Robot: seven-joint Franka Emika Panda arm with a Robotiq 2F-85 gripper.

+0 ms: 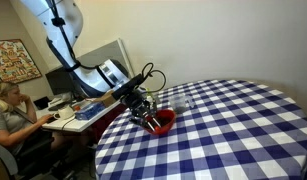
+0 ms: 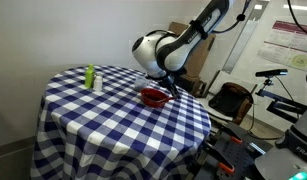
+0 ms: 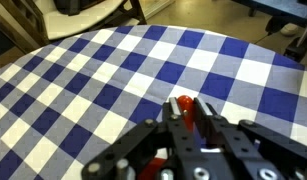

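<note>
My gripper is shut on a small red object, whose rounded end shows between the fingertips. I cannot tell what the object is. More red shows low in the wrist view, partly hidden by the gripper. A red bowl rests on the checkered table; exterior view 1 has my gripper at its left side, covering part of it. From the other side, the bowl appears with its opening upward, but its contents are unclear.
A blue-and-white checkered cloth covers the table, largely clear on the right in exterior view 1. A green bottle and a white bottle stand together away from the bowl. A clear container sits behind it. Someone sits at a desk beyond.
</note>
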